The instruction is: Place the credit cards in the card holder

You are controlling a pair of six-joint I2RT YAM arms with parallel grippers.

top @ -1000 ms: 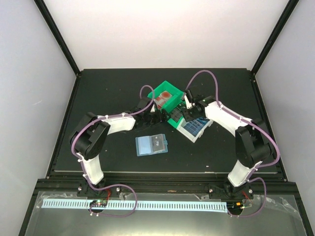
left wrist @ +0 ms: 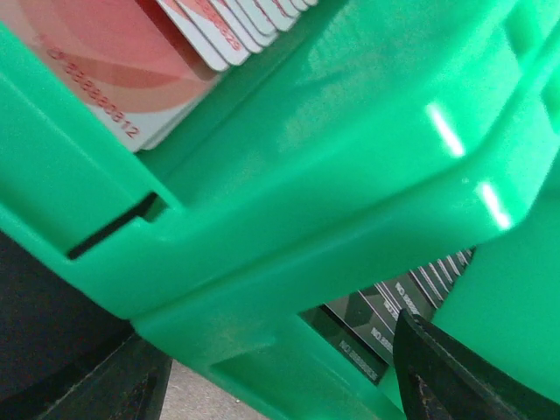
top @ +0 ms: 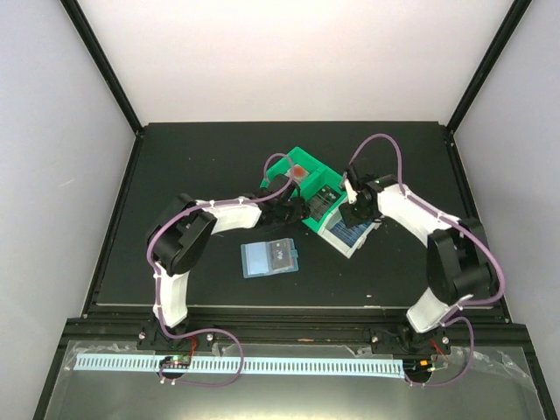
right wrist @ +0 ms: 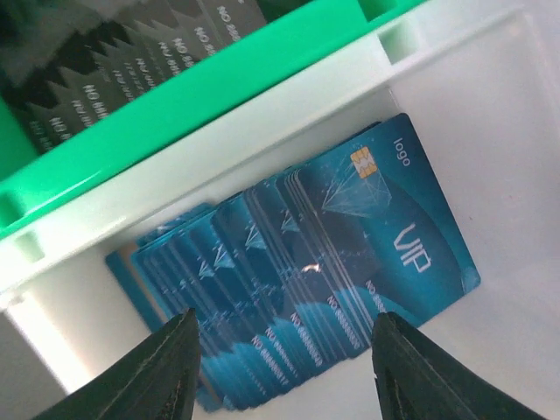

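The blue card holder (top: 256, 259) lies on the table, a dark card (top: 281, 254) showing in its right half. My left gripper (top: 303, 210) is at the green tray's left edge. In the left wrist view, its parted fingers (left wrist: 437, 367) stand either side of the green wall (left wrist: 262, 350), the right one by the black cards (left wrist: 363, 324); I see no card between them. Red-and-white cards (left wrist: 114, 79) fill the compartment beyond. My right gripper hangs open over blue cards (right wrist: 297, 271) in the white tray (right wrist: 464, 350), holding nothing.
The green tray (top: 303, 156) and the white tray stand together, slanted, mid-table. Both arms crowd round them. Bare black table (top: 192, 157) stretches out at the back left and around the card holder.
Both trays have shifted slightly right and toward the front. My left gripper has moved right, and my right gripper has moved right and frontward over the blue cards. The card holder stays put.
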